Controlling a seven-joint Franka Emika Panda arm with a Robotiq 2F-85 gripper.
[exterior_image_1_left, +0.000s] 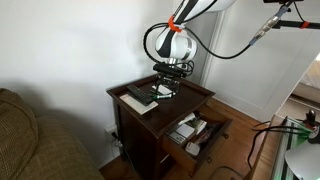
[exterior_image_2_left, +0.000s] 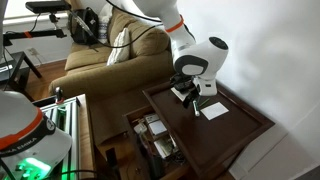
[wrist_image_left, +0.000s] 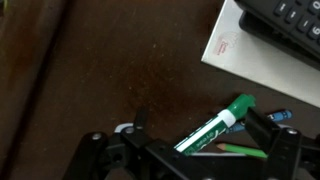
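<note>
My gripper is open over the dark cabinet top, with its fingers pointing down. In the wrist view a green-and-white marker (wrist_image_left: 215, 128) lies at a slant between and beyond the fingers, not gripped. Close by it are a blue pen (wrist_image_left: 277, 116) and a green pencil (wrist_image_left: 240, 149); the fingers partly hide this group. From the side, the gripper (exterior_image_1_left: 166, 84) hangs just above the cabinet top, and whether it touches anything cannot be made out. The other exterior view has the gripper (exterior_image_2_left: 193, 97) near the white items.
A black remote or keypad (wrist_image_left: 290, 22) rests on white paper (wrist_image_left: 250, 52) beside the pens. Below the cabinet top (exterior_image_2_left: 225, 135), an open drawer (exterior_image_1_left: 193, 145) holds several mixed objects. A brown couch (exterior_image_1_left: 40, 145) stands to the left, and a wall runs behind.
</note>
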